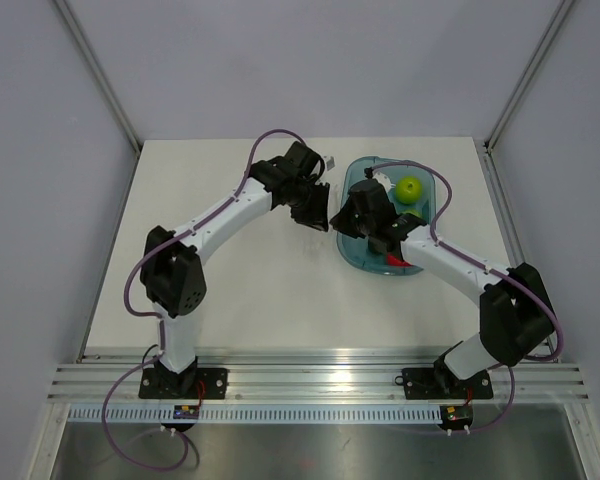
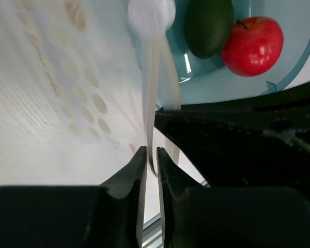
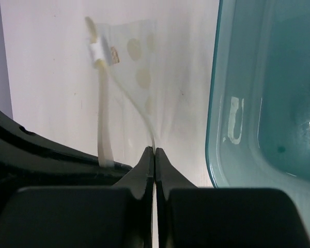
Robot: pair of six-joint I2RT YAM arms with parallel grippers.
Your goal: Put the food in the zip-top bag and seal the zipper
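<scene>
The clear zip top bag [image 2: 95, 98], printed with pale ovals, stands at the tray's left side. Its white slider [image 3: 99, 51] sits on the rim, where two pale strips part. My left gripper is slightly open, with a narrow gap between its fingertips and a bag edge running down into it. My right gripper is shut on the other rim strip, close to the left one. A dark green avocado [image 2: 209, 26] and a red apple [image 2: 253, 46] lie in the tray, along with a green apple [image 1: 408, 189].
The blue tray [image 1: 350, 255] stands right of the bag, partly under my right arm. Both grippers nearly touch, one beside the other. Left and front of the white table [image 1: 240, 300] are bare.
</scene>
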